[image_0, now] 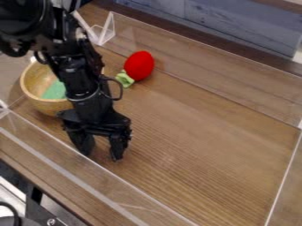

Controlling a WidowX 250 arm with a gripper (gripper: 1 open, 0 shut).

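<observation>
My black gripper (97, 137) is low over the wooden table, left of centre, its fingers pointing down and spread open, with nothing visible between them. Behind it, a yellow bowl (38, 79) with something green inside is partly hidden by the arm. A red round object (139, 65) lies beyond the arm, beside a small light-green piece (125, 79).
The wooden table (213, 132) is clear across its middle and right. A pale wall (218, 26) borders the back. A white wire-like item stands at the upper left behind the arm.
</observation>
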